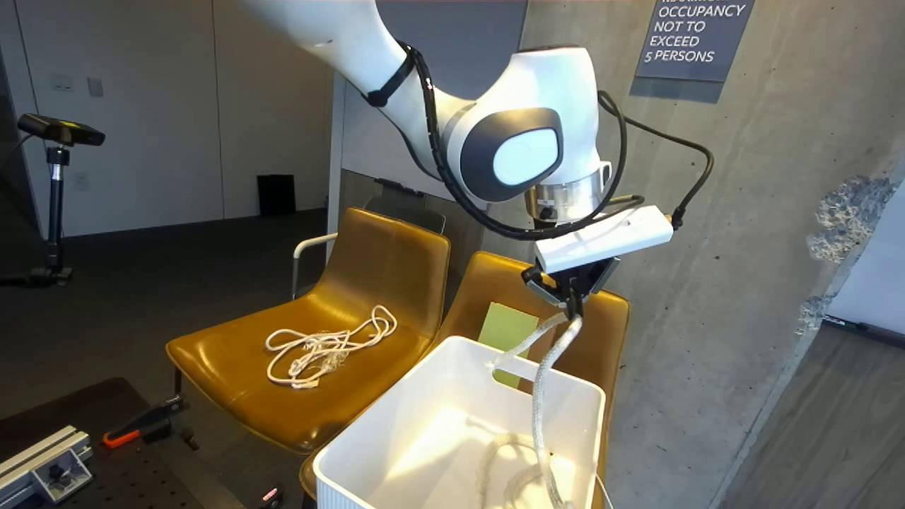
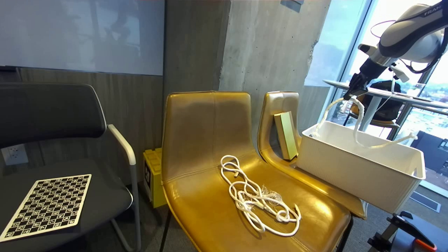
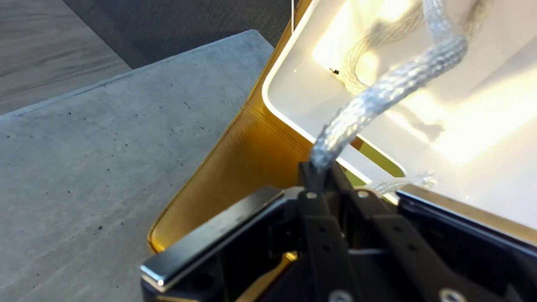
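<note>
A thick white braided rope (image 1: 543,399) hangs from my gripper (image 1: 575,307), which is shut on it. In the wrist view the rope (image 3: 375,103) comes out from between the fingertips. One length runs down into the white bin (image 1: 386,424), where more rope lies on the floor of the bin. A shorter free end hangs on the other side of the fingers, by the bin's handle hole. My gripper (image 2: 350,96) is above the bin (image 2: 357,168) at its far end, apart from the rim.
The bin rests on a tan chair, with a green box (image 2: 286,135) against the backrest. Another tan chair (image 1: 246,339) beside it bears a loose pile of thinner white rope (image 2: 260,197). A concrete pillar (image 1: 687,280) stands close behind.
</note>
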